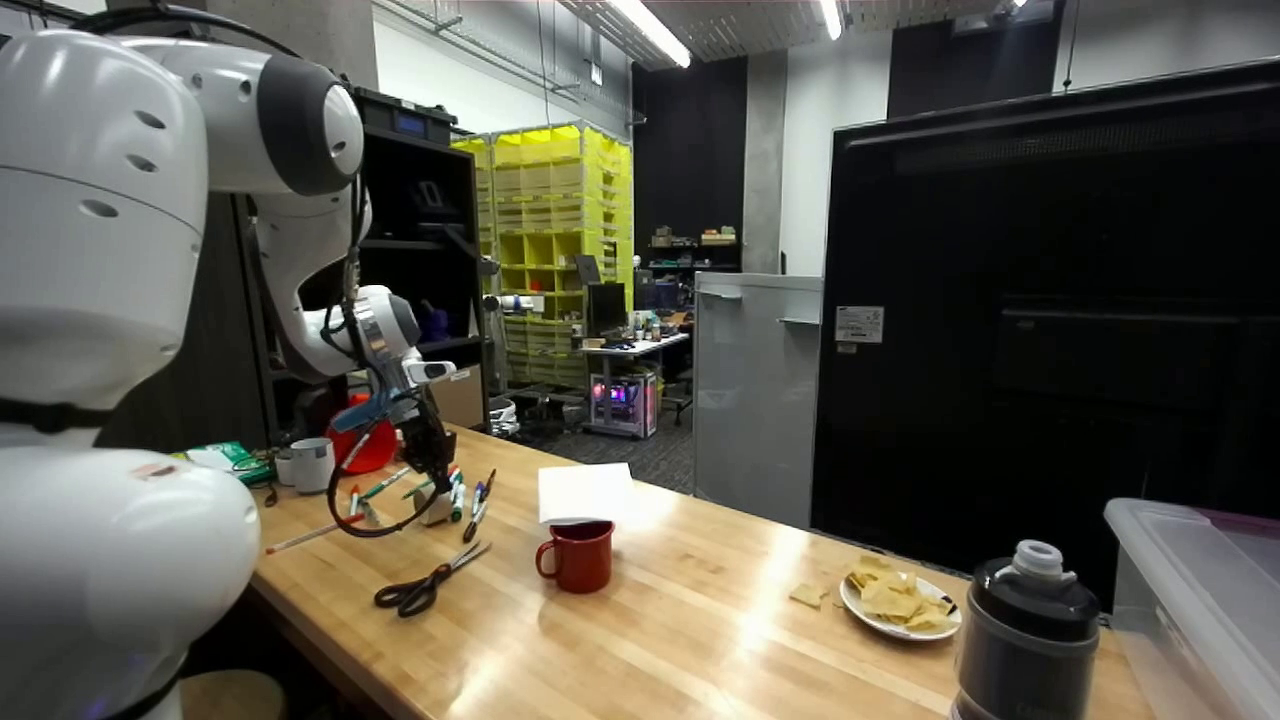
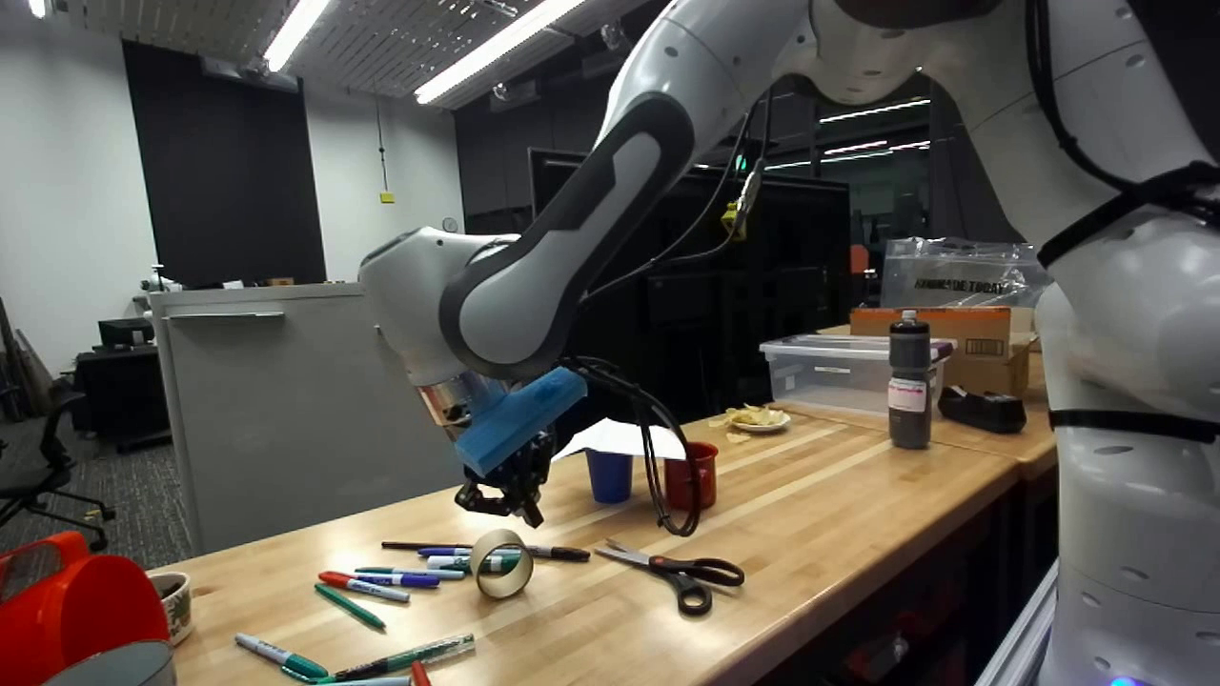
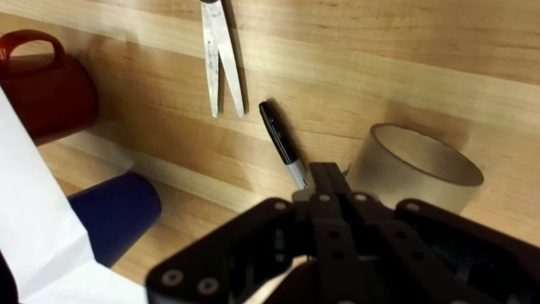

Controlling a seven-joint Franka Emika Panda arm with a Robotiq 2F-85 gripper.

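Note:
My gripper is shut, with nothing showing between its fingers. It hangs over the table close to a cardboard-coloured ring, which lies just right of the fingertips in the wrist view. A black-capped marker lies beyond the tips, its rear end hidden behind them. In exterior view 2 the gripper is above several markers and the ring, apart from the tabletop. The scissors lie to the right there, blades slightly parted.
A red mug and a blue cup stand nearby, with a white sheet over the blue cup. Loose pens lie around the ring. Farther off are a plate of chips and a bottle. The table between is mostly clear.

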